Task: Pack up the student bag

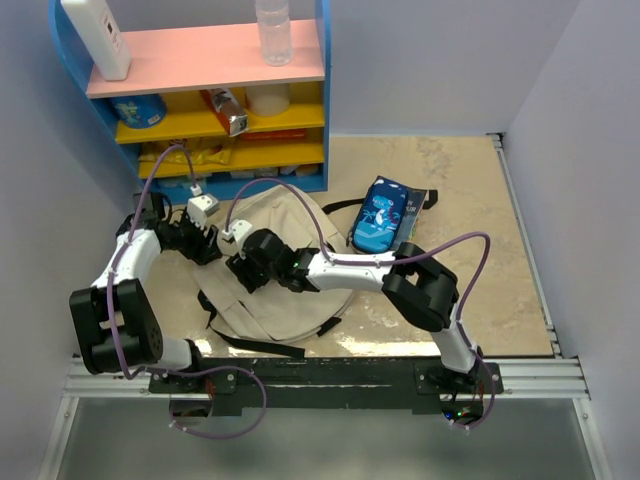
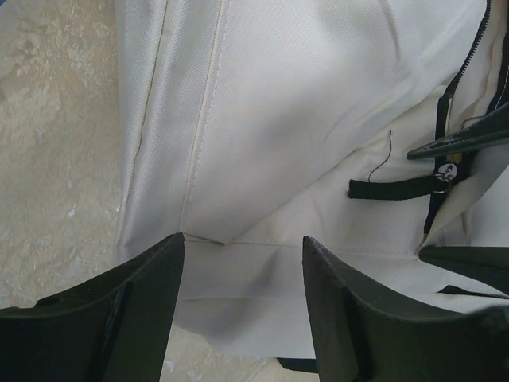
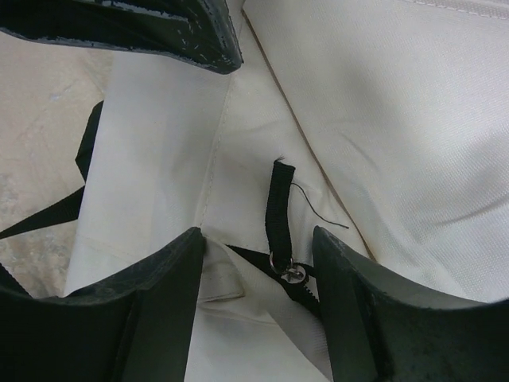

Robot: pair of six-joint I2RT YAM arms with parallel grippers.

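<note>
A white canvas bag [image 1: 290, 320] with black straps lies flat on the floor of the workspace. My left gripper [image 1: 207, 250] hangs over its left edge, open, with plain fabric [image 2: 262, 191] below its fingers. My right gripper [image 1: 247, 270] is low at the middle of the bag, fingers part open around a fold of fabric and the black zipper with its pull tab [image 3: 279, 207]; whether it grips them I cannot tell. A blue pencil case [image 1: 378, 218] rests on books [image 1: 410, 220] to the right of the bag.
A blue shelf unit with pink top [image 1: 190, 55] and yellow shelves holds bottles and packets at the back left. Bare floor [image 1: 480, 280] lies free to the right. Walls bound both sides.
</note>
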